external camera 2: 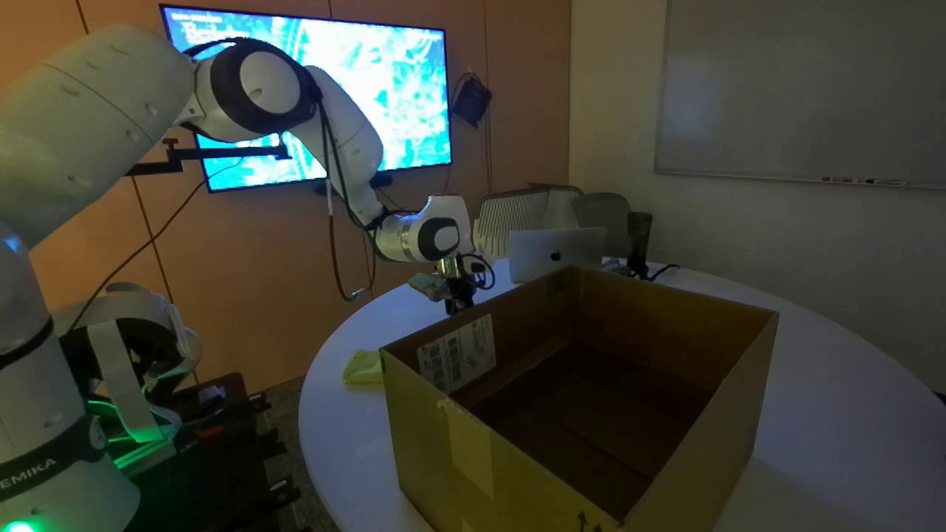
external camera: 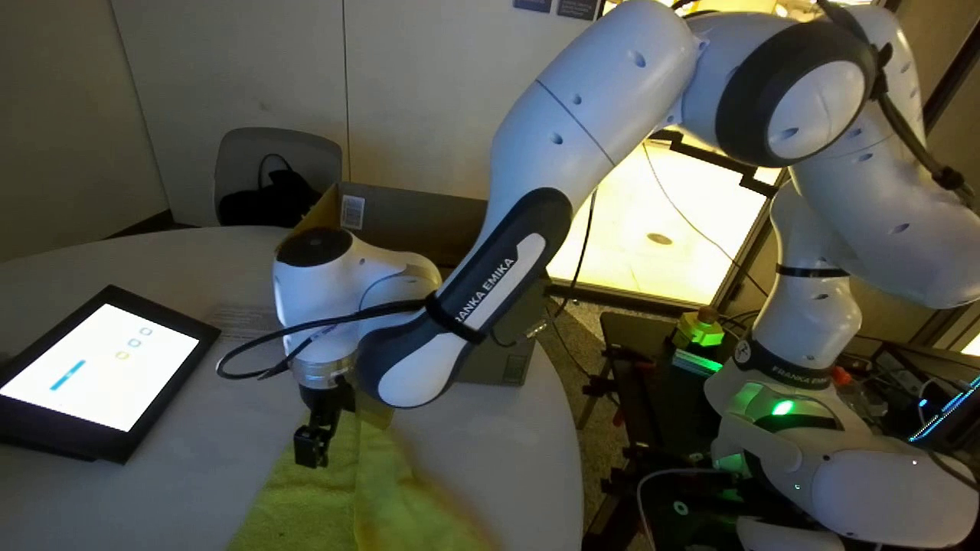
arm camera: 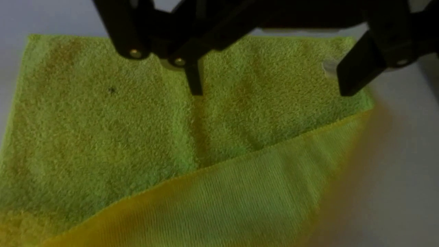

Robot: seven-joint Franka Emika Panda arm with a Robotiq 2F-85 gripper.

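A yellow-green towel [external camera: 303,500] lies on the round white table, one side folded over in a slanting flap [arm camera: 247,197]. In the wrist view the towel [arm camera: 103,123] fills most of the picture, its paler ribbed underside showing on the flap. My gripper is open over the towel's unfolded part, its two dark fingers well apart and nothing between them. From exterior view 1 my gripper [external camera: 314,442] appears near the towel's far left edge; whether it touches the cloth cannot be told. Only a small bit of towel [external camera 2: 363,368] shows past the box in exterior view 2.
A large open cardboard box [external camera 2: 754,372], empty as far as shows, stands on the table close behind the arm. To the left lies a black-framed tablet [external camera: 110,367] with a lit screen. A laptop [external camera 2: 559,248] stands beyond the box. Bare table [external camera: 211,459] separates tablet and towel.
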